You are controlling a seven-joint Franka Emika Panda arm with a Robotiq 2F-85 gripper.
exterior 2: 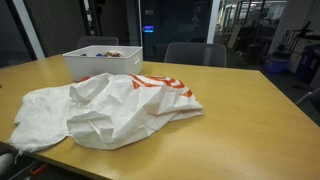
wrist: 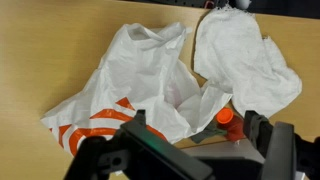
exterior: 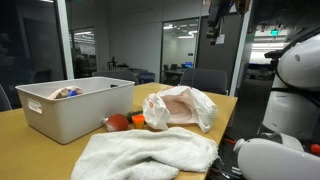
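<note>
High above the table, my gripper [exterior: 215,25] hangs near the top of exterior view 1. Its two dark fingers [wrist: 140,150] stand apart in the wrist view, with only table items showing far below the gap, so it is open. A crumpled white plastic bag with orange-red print [wrist: 125,85] lies on the wooden table; in exterior view 1 the bag [exterior: 182,107] gapes toward that camera. Beside it a white cloth [wrist: 240,60] is spread in loose folds. Small red and orange items [wrist: 230,122] sit between these and the bin, partly covered by the gripper in the wrist view.
A white bin [exterior: 75,112] holding several colourful items stands at one side of the table. Bare table [exterior 2: 235,115] stretches to the right of the bag in exterior view 2. Dark chairs [exterior 2: 196,54] stand past the table's far edge.
</note>
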